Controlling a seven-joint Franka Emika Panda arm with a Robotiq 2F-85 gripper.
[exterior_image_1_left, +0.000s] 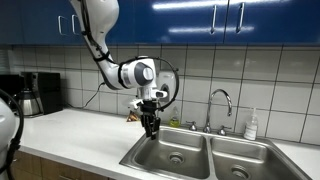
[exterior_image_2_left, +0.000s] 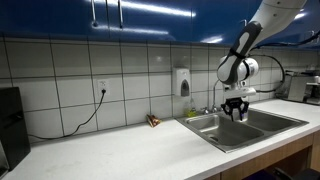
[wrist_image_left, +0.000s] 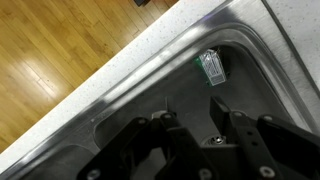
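Dark-fingered and pointing down, my gripper (exterior_image_1_left: 150, 130) hangs over the left edge of the sink (exterior_image_1_left: 128, 157) in exterior view 1. The wrist view has its fingers along the bottom, the gripper over a steel basin. A small green and white item (wrist_image_left: 211, 67) shows near the basin's corner, past the fingertips and apparently clear of them; whether it rests on the basin's bottom is hard to judge. How far the fingers are closed is unclear, and no held object can be made out.
The tap (exterior_image_1_left: 215, 108) rises behind the two basins. A soap bottle (exterior_image_1_left: 251, 127) stands by the back wall. White countertop (exterior_image_1_left: 75, 135) extends left of the sink. Wall cabinets (exterior_image_2_left: 140, 20) hang above. Wooden floor (wrist_image_left: 55, 55) lies beyond the front edge.
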